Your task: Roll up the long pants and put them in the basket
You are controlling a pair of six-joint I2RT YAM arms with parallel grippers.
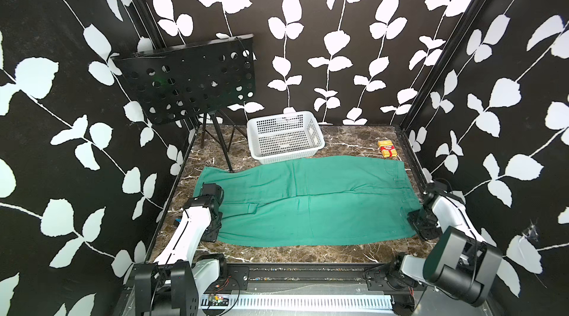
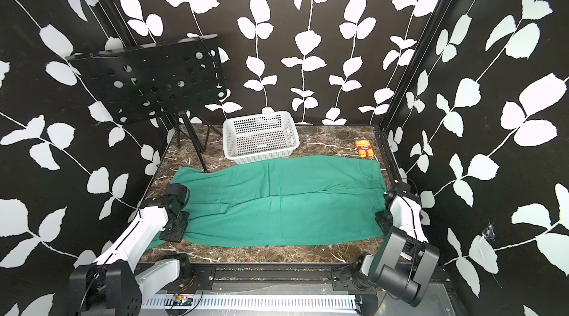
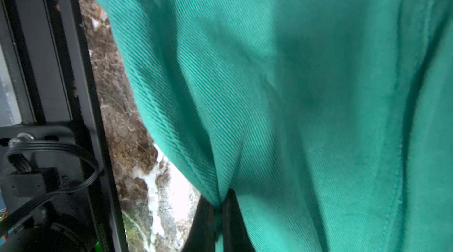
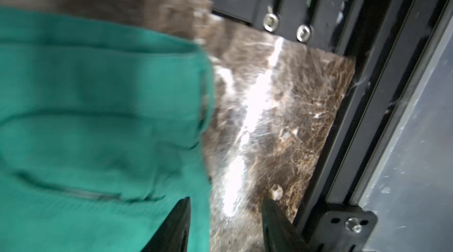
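Note:
The green pants [image 1: 314, 203] lie flat across the table, long side running left to right, with a crease along the middle and a seam across the centre. At their left end my left gripper is shut on the near edge of the cloth, which bunches into folds at the fingertips. At the right end my right gripper stands part open, with the right edge of the pants seen between its fingers, beside the left finger [image 4: 181, 221]. Both fingertips are hidden by the arms in the top views.
A white basket [image 1: 286, 151] stands behind the pants. A black music stand [image 1: 189, 79] rises at the back left, its legs close to the cloth. A small red-and-yellow box [image 1: 387, 149] sits at the back right. Bare marble table [image 1: 332, 253] shows along the front.

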